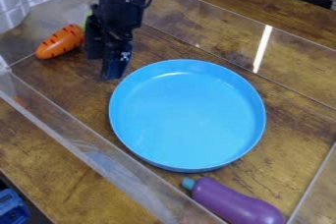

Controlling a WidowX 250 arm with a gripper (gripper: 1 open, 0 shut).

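Observation:
My black gripper (pixel 110 51) hangs at the upper left over the wooden surface, open, just right of an orange carrot (pixel 59 41) and above the upper left of a large blue plate (pixel 188 110). Part of the carrot's green top shows behind the gripper. A purple eggplant (pixel 234 200) with a teal cap lies at the lower right, below the plate.
Clear plastic walls run along the left and lower edges of the work area. A blue object (pixel 10 208) sits outside at the bottom left. The wooden floor right of and above the plate is clear.

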